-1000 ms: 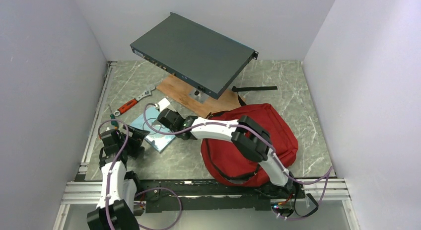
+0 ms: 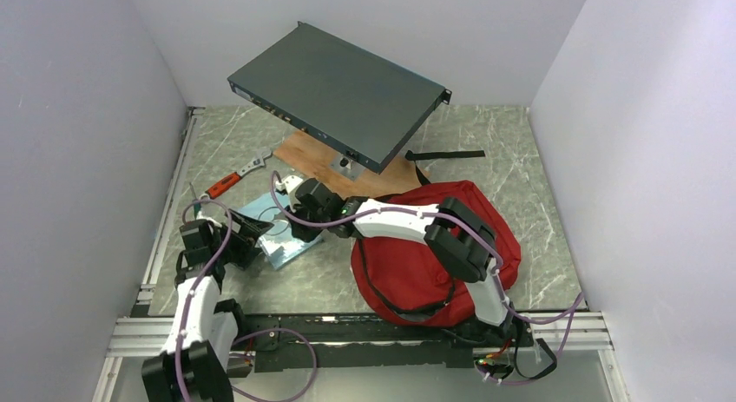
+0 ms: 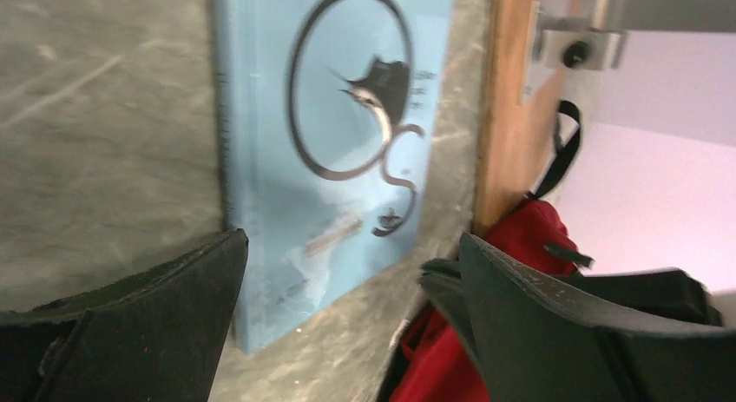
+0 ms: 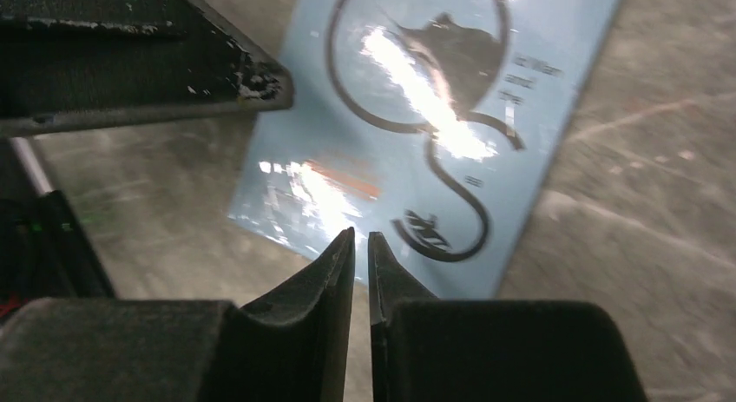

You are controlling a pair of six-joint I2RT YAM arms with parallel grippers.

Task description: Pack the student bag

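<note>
A light blue book [image 2: 291, 244] with a dark printed design lies on the grey surface between my two grippers. My left gripper [image 2: 256, 235] is over its left side; in the left wrist view its fingertips stand apart at the book's [image 3: 330, 159] near part, open. My right gripper [image 2: 302, 231] is over the book's right side; in the right wrist view its fingertips meet above the book [image 4: 408, 176], and whether anything is between them cannot be seen. The red student bag [image 2: 469, 220] lies to the right, partly under the right arm.
An orange-handled adjustable wrench [image 2: 227, 181] and a green-handled tool [image 2: 197, 208] lie upper left. A dark metal unit [image 2: 338, 89] stands over a wooden board [image 2: 308, 154] at the back. Free surface shows at the right back.
Both grippers have moved right, and the blue book between them has shifted right toward the bag.
</note>
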